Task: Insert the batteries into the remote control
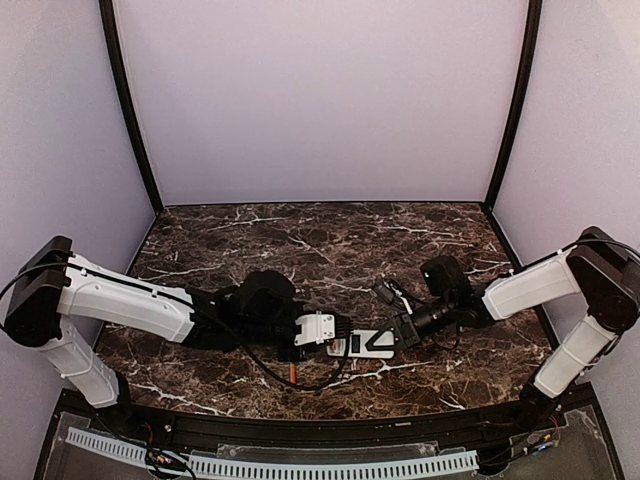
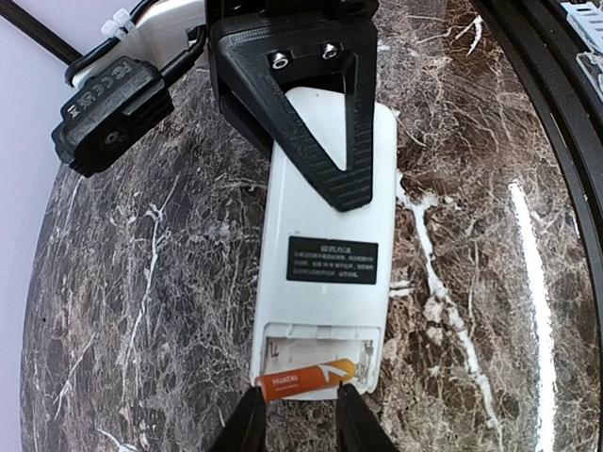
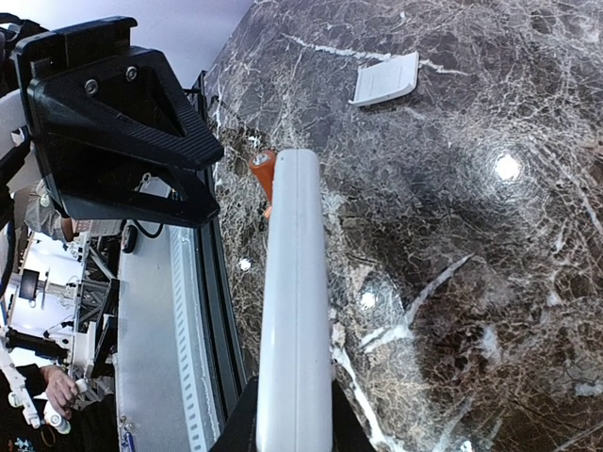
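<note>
The white remote is held by my right gripper (image 1: 395,320), which is shut on it; in the right wrist view its white side (image 3: 294,301) fills the middle. An orange battery (image 2: 306,379) lies across the open battery compartment at the remote's end, slightly raised at one end. My left gripper is just beside that battery, its dark fingertips at the bottom edge of the left wrist view; whether they touch it is unclear. Another orange battery (image 1: 292,372) lies on the marble table below the left arm in the top view.
A white battery cover (image 3: 384,80) lies on the table in the right wrist view. The table's front rail (image 1: 320,420) runs close below the work. The back half of the table is clear.
</note>
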